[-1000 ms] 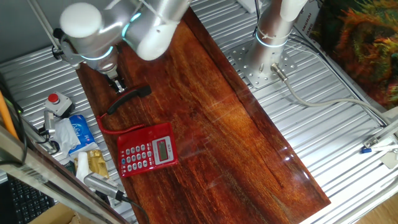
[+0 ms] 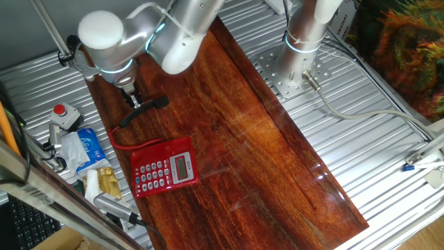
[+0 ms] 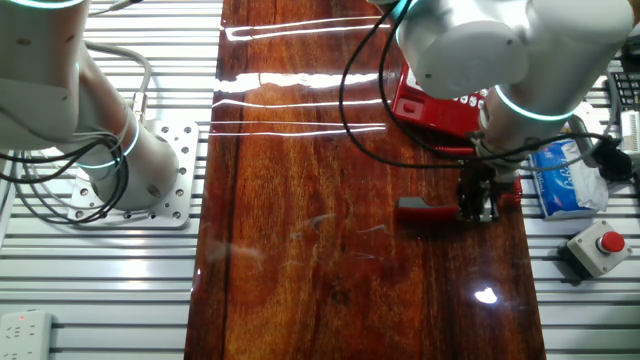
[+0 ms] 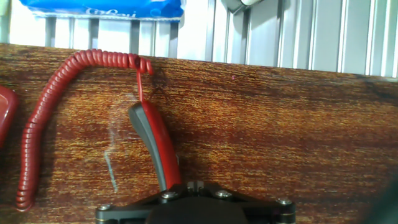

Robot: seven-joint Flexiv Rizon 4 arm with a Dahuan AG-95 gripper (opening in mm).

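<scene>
A red desk telephone [image 2: 164, 167] with grey keys and a small display lies on the dark wooden board. Its handset [image 2: 147, 107], red and dark grey, is off the base. The handset's cord end shows in the wrist view, and the red coiled cord [image 4: 36, 124] loops beside it. My gripper [image 3: 478, 208] is down at the middle of the handset [image 3: 428, 210]. In the wrist view, the black finger linkages come close together at the bottom edge, over the handset [image 4: 163, 149]. The fingertips' contact with it is hidden, so I cannot tell whether they grasp it.
A blue-and-white packet [image 2: 89, 148] and a box with a red button [image 2: 64, 116] stand off the board's edge. My own arm's base [image 2: 295, 69] is on the slatted metal table. Much of the wooden board [image 2: 257, 173] is clear.
The arm's wrist has shifted a little right and downward in exterior view 1, while the gripper's lower end stays by the handset. Handset and telephone base show no clear movement.
</scene>
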